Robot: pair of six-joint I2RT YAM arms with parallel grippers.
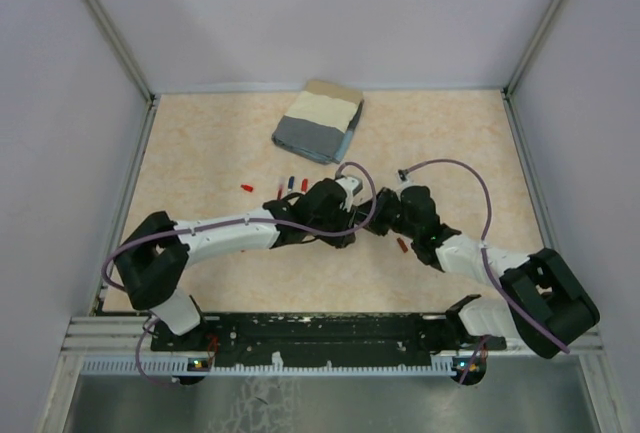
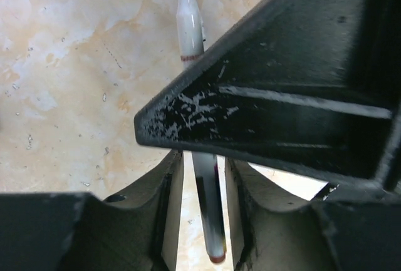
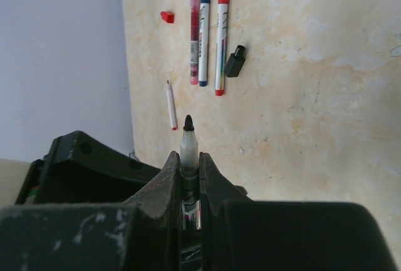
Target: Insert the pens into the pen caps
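Note:
A white-and-grey pen with a black tip (image 3: pixel 188 138) stands up between the fingers of my right gripper, which is shut on it. In the left wrist view the same pen (image 2: pixel 190 27) runs down behind a broad black right-hand finger (image 2: pixel 263 96). Its lower end passes between the fingertips of my left gripper, which stand apart with a gap beside the pen. Seen from the top, both hands meet near the table's middle and hide the pen. A loose black cap (image 3: pixel 235 62) lies beside the row of pens.
Blue (image 3: pixel 204 27), red (image 3: pixel 222 30) and pink (image 3: pixel 194 39) pens lie side by side. A red cap (image 3: pixel 167 17) and a small white pen (image 3: pixel 171 105) are beyond them. A folded cloth (image 1: pixel 320 118) lies at the back; the table's right side is mostly clear.

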